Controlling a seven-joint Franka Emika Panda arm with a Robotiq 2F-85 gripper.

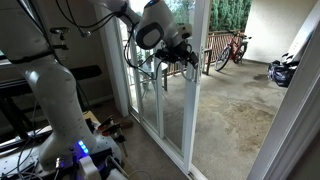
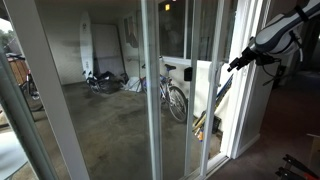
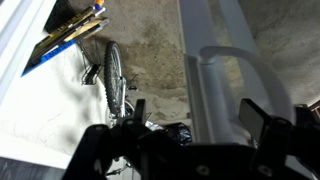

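Note:
A sliding glass door with a white frame [image 1: 190, 110] stands in front of the arm. My gripper [image 1: 187, 57] is at the upper part of this frame's edge. In the wrist view the gripper is open, its dark fingers [image 3: 133, 112] spread to either side of a white upright part of the door. A curved white piece like a handle [image 3: 262, 68] loops out from that part, passing close to the finger at right. Whether either finger touches the white part cannot be made out.
Through the doorway lies a concrete floor [image 1: 230, 115], mostly bare. A red bicycle [image 1: 232, 50] and a dark bag [image 1: 283, 70] stand at the back. Another bicycle [image 2: 172, 98] shows behind the glass. Door posts and panes stand close to the arm.

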